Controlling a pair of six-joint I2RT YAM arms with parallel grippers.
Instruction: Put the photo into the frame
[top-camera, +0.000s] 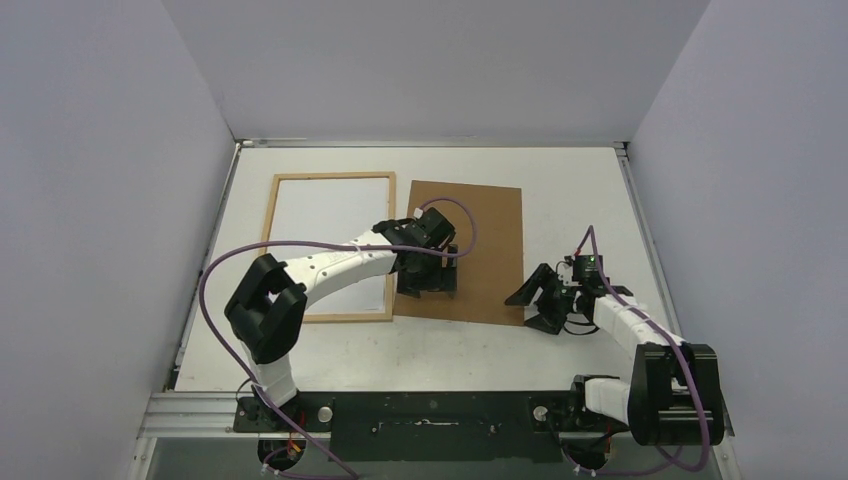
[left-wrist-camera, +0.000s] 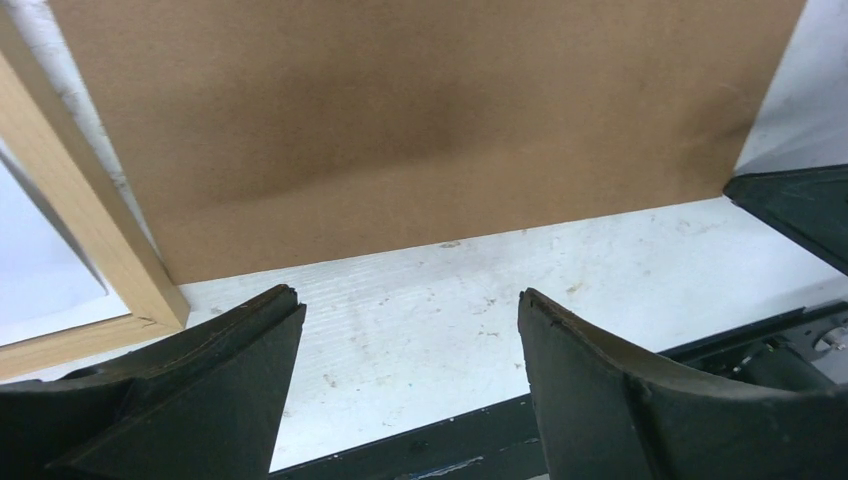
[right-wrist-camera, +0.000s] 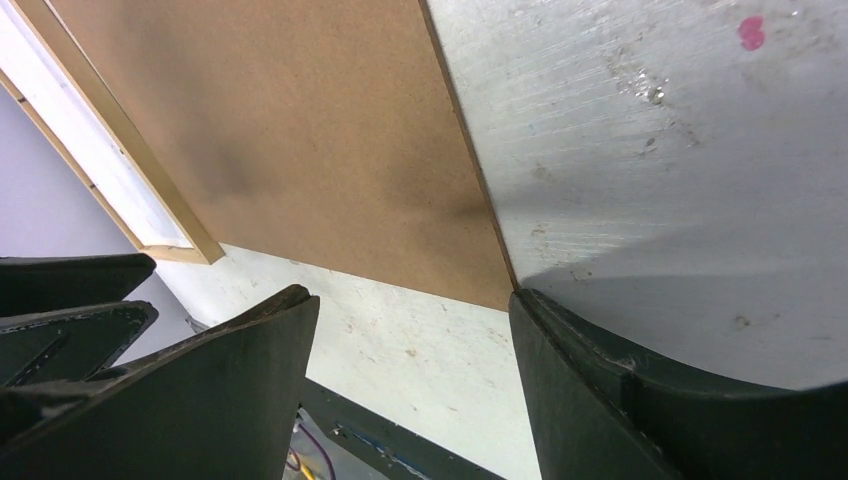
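The brown board (top-camera: 485, 230) lies flat just right of the wooden frame (top-camera: 391, 195), which holds a white sheet (top-camera: 330, 205). My left gripper is over the board's near-left part, fingers apart, with only board and table visible below. My right gripper is low at the board's right edge, near the front corner, one fingertip against that edge; its fingers look apart in its wrist view, and whether they grip anything is unclear. No picture is discernible on the board or sheet.
The white table (top-camera: 450, 355) is clear in front of the board and behind it at the back right. Walls stand left, right and behind. Purple cables loop over both arms.
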